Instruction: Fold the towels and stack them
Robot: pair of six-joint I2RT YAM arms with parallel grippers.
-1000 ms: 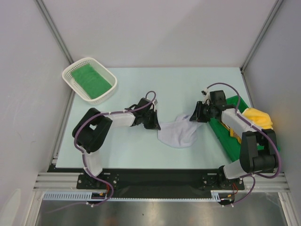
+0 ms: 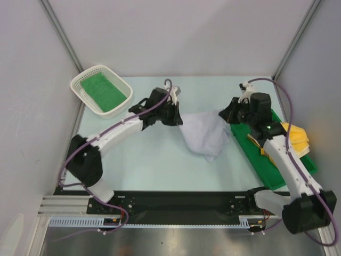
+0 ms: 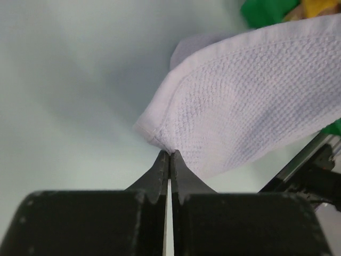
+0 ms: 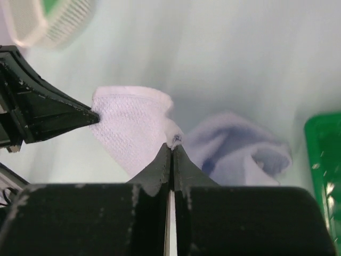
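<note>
A pale lavender towel hangs between my two grippers, its lower part reaching toward the table. My left gripper is shut on one corner of the towel; in the left wrist view the tips pinch that corner. At the towel's other upper end, my right gripper is shut on the cloth, with the towel's edge rising from between its tips. A loose, crumpled part of the towel lies behind this edge in the right wrist view. Inside the white basket lies a green folded towel.
To the right, a green bin holds a heap of yellow cloth. The white table is clear at its left and front, and at the back middle.
Both grippers have risen, lifting the towel's upper edge off the table.
</note>
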